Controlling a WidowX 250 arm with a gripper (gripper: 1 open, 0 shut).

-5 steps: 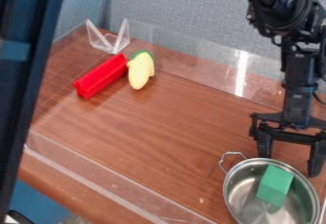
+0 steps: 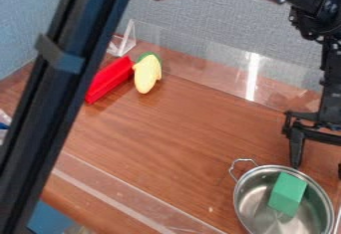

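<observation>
A green block lies in a steel pot at the front right of the wooden table. My gripper is at the right edge, above and behind the pot, partly cut off by the frame. Its fingers look spread, with nothing visible between them. A red block and a yellow corn toy lie at the back left.
A clear rack stands behind the red block. Clear panels run along the table's back and front left. A large black bar crosses the left of the view. The table's middle is clear.
My gripper and arm have moved right, partly out of frame. The black bar at the left has swung further into view. The objects on the table have not moved.
</observation>
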